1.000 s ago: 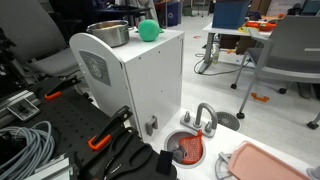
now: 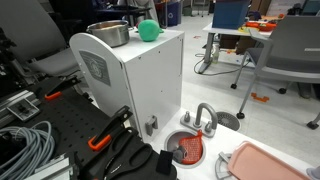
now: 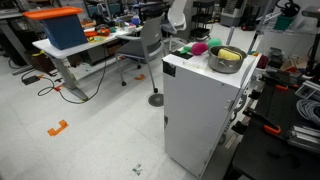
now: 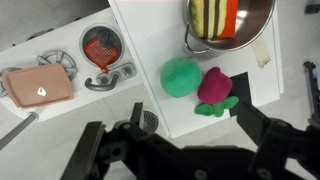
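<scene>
In the wrist view my gripper stands open, its two dark fingers point(image 4: 94, 150) wide apart with nothing between them. Ahead of it, on the white cabinet top, lie a green ball point(image 4: 181, 77) and a magenta vegetable point(image 4: 214, 86) with green leaves, close together. A metal pot point(image 4: 240, 38) stands beside them, holding a yellow-and-brown piece point(image 4: 209, 16) and an orange-red piece point(image 4: 229, 18). The ball point(image 2: 149, 30) and pot point(image 2: 110, 34) also show on the cabinet in exterior view 1.
A round sink point(image 2: 184, 148) with a red utensil point(image 4: 101, 48) and a pink board point(image 2: 263, 164) lie low beside the cabinet point(image 2: 152, 75). Black tabletop clutter includes coiled cable point(image 2: 28, 148). A chair point(image 3: 148, 50) stands apart on open floor.
</scene>
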